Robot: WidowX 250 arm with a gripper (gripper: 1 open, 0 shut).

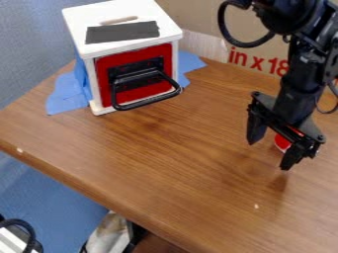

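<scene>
My black gripper [272, 138] hangs low over the right side of the wooden table, pointing down. A red round object [283, 140] sits just behind it, mostly hidden by the fingers. The fingers look spread apart, though I cannot tell whether anything is between them.
A white and red toy oven [126, 40] with a black handle stands on a blue cloth [69, 94] at the back left. A cardboard box [205, 20] is behind. The middle and front of the table [145, 178] are clear. The table's left edge drops to a blue floor.
</scene>
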